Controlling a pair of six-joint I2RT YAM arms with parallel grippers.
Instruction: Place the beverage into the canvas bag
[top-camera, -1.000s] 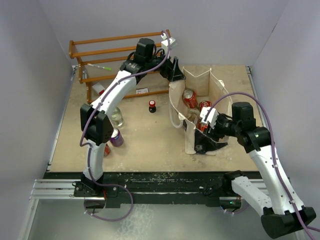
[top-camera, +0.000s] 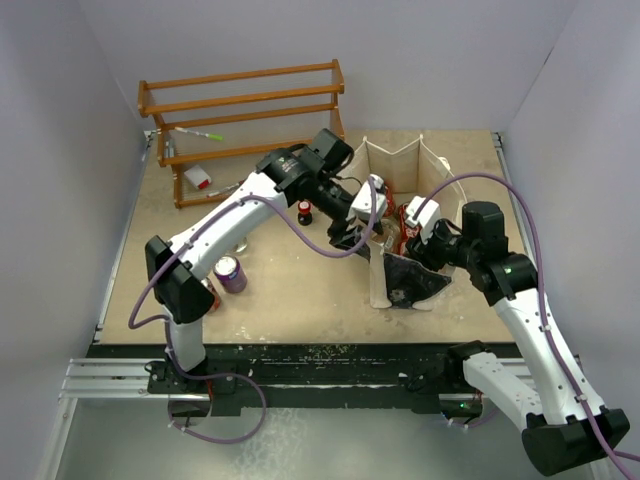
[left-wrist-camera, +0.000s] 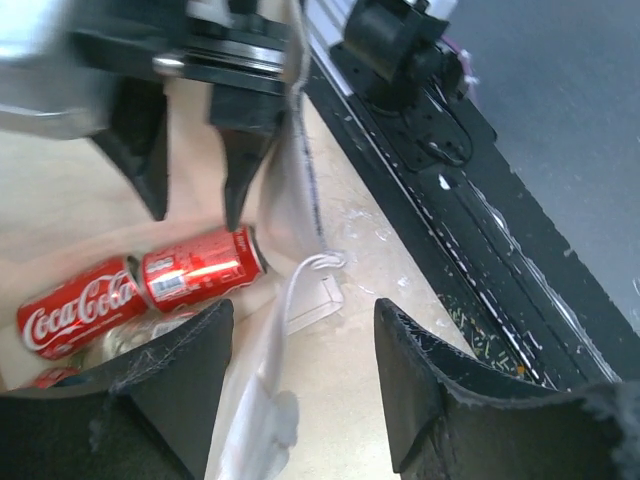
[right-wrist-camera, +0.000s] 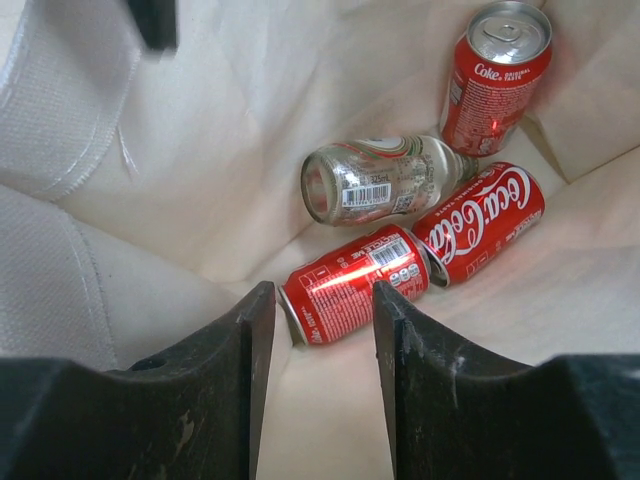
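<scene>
The cream canvas bag (top-camera: 439, 185) stands at the right of the table. Inside, the right wrist view shows a lying glass bottle (right-wrist-camera: 385, 180), two lying red cola cans (right-wrist-camera: 350, 285) (right-wrist-camera: 480, 222) and an upright can (right-wrist-camera: 495, 80). My left gripper is open over the bag's near left rim, the rim visible between its fingers. My right gripper is open inside the bag, facing the cans, holding nothing.
On the left of the table are a purple can (top-camera: 230, 275), a partly hidden glass bottle and red can, and a small dark bottle (top-camera: 305, 212). A wooden rack (top-camera: 240, 77) stands at the back.
My left arm has swung from the back, by the rack, toward the front-right, down to the bag's left side. My right arm has shifted only slightly.
</scene>
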